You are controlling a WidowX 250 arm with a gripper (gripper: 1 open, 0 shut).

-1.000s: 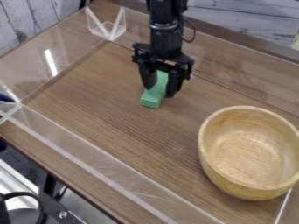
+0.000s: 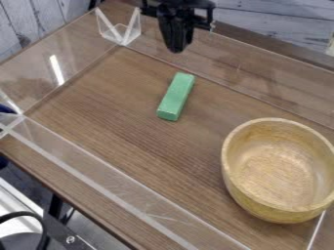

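A green rectangular block (image 2: 175,97) lies on the wooden table, a little above the middle of the view. My black gripper (image 2: 177,39) is high above and behind it at the top of the view, clear of the block. Whether its fingers are open or shut does not show clearly.
A large pale tan round bowl (image 2: 276,172) sits at the lower right. A clear plastic object (image 2: 117,24) stands at the upper left. Black cables lie at the lower left corner. The table around the block is clear.
My gripper has moved up and back, away from the green block, which it was over before. The block now lies fully in sight.
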